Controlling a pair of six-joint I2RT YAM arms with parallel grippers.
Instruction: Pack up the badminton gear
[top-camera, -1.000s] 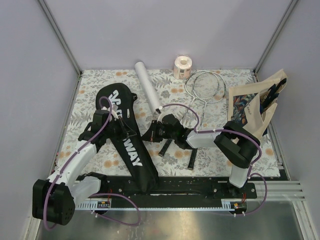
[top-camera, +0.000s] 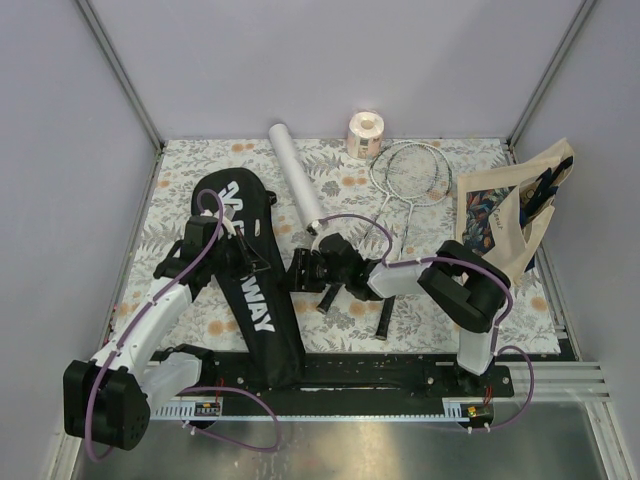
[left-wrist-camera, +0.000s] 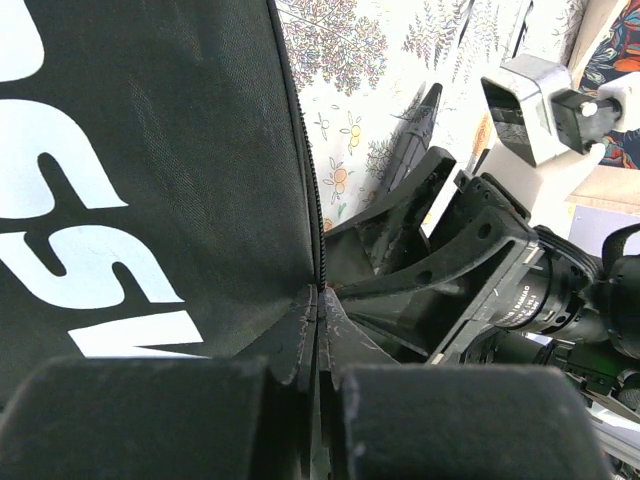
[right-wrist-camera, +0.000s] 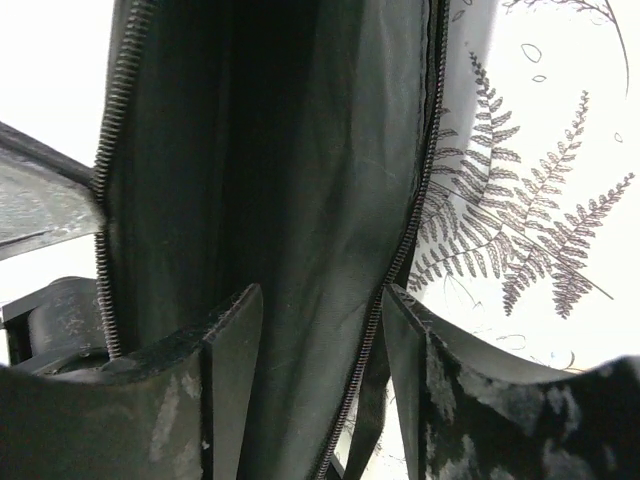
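The long black racket bag (top-camera: 257, 300) with white lettering lies across the left half of the table, its near end hanging over the front edge. My left gripper is shut on the bag's zipped edge. Just right of that edge, my right gripper stands open, with fingers either side of a zipper line and not clamped on it. In the right wrist view the bag gapes, its dark inside (right-wrist-camera: 300, 150) showing between two zipper edges. Two white rackets (top-camera: 415, 175) lie at the back centre-right, handles toward the front, partly behind my right arm.
A white tube (top-camera: 292, 170) lies behind the grippers, and a paper roll (top-camera: 365, 133) stands at the back edge. A beige tote bag (top-camera: 488, 205) with dark items in it lies open at the right. Clear cloth shows at front right.
My right gripper's fingers have spread apart, and the gripper is slightly lower in the top view. The bag's near end has shifted left. The left gripper has hardly moved.
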